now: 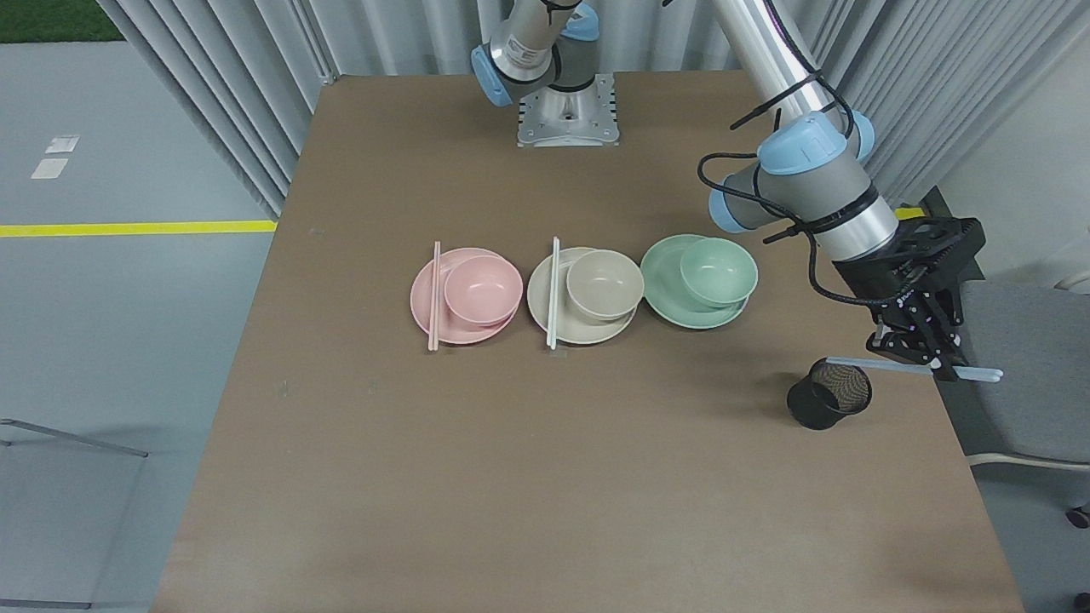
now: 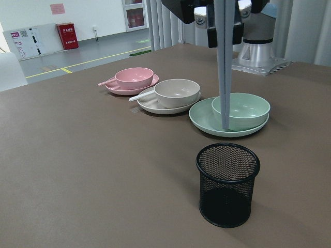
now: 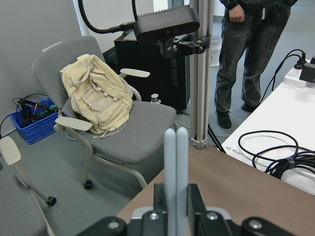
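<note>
My gripper (image 1: 950,369) holds a pair of pale blue-grey chopsticks (image 2: 224,62), upright in the wrist view and level in the front view, above the black mesh cup (image 1: 828,398) at the table's right edge. A pink bowl (image 1: 483,290) on a pink plate with pink chopsticks (image 1: 434,296) stands left. A cream bowl (image 1: 603,281) on a plate with white chopsticks (image 1: 553,291) is in the middle. A green bowl (image 1: 718,270) sits on a green plate (image 1: 674,306), with no chopsticks on it.
The brown table (image 1: 562,490) is clear in the foreground. My own arm (image 1: 531,51) stands at the back. Grey chairs (image 3: 142,132) are beyond the right edge; a person (image 3: 236,59) stands by a white desk in the wrist view.
</note>
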